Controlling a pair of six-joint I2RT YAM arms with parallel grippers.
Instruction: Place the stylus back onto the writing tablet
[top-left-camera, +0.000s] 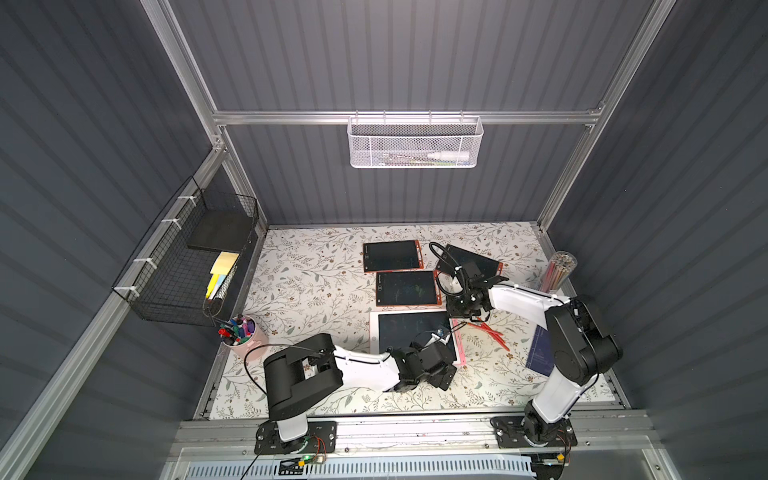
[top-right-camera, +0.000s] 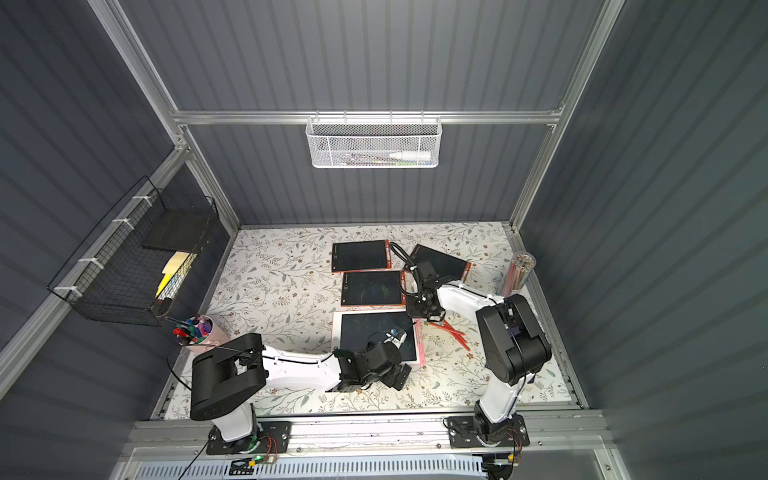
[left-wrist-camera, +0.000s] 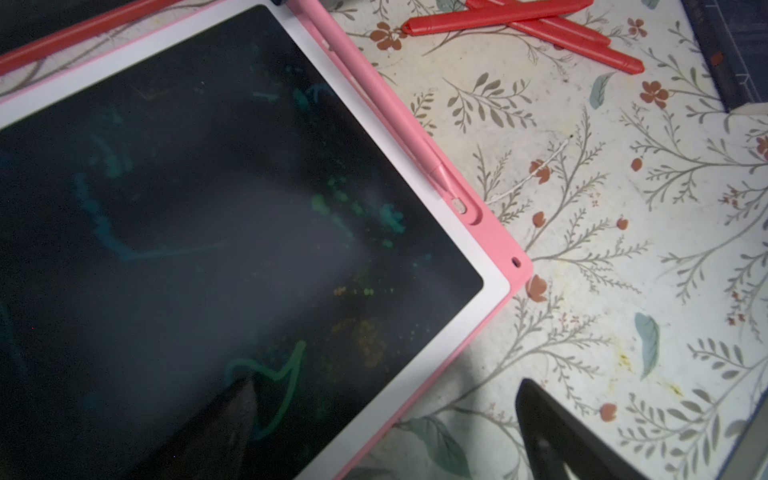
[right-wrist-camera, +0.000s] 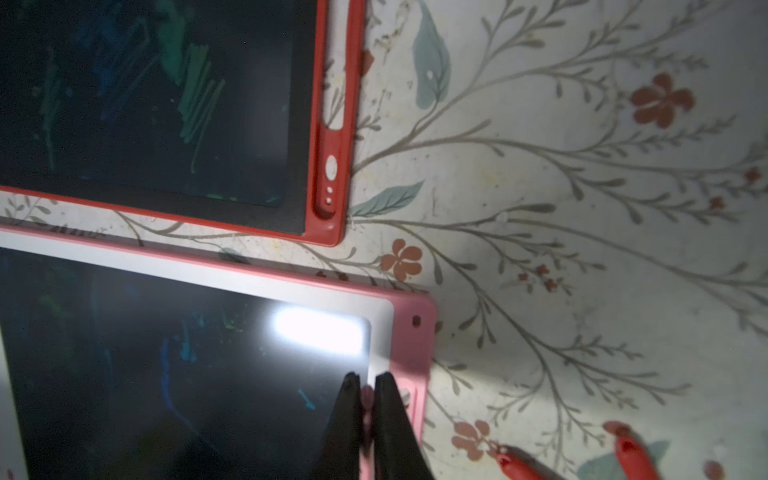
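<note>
The white-faced tablet (left-wrist-camera: 448, 232) with a pink edge lies flat at the front middle. In the left wrist view, the pink stylus (left-wrist-camera: 384, 96) runs along the tablet's slotted right edge, its pointed tip towards the slot's near end. Over the tablet's near right corner, my left gripper is open and holds nothing. My right gripper is at the far end of that edge, with its dark fingers (right-wrist-camera: 389, 424) close on either side of the stylus's pink end. Whether they pinch it is unclear. The fingers hide part of the slot.
Three red styluses (left-wrist-camera: 552, 36) lie crossed to the right of the tablet. A red-edged tablet (right-wrist-camera: 200, 104) lies just behind it, with others farther back. A dark blue book (top-left-camera: 541, 350) is at the right. The table's left side is mostly clear.
</note>
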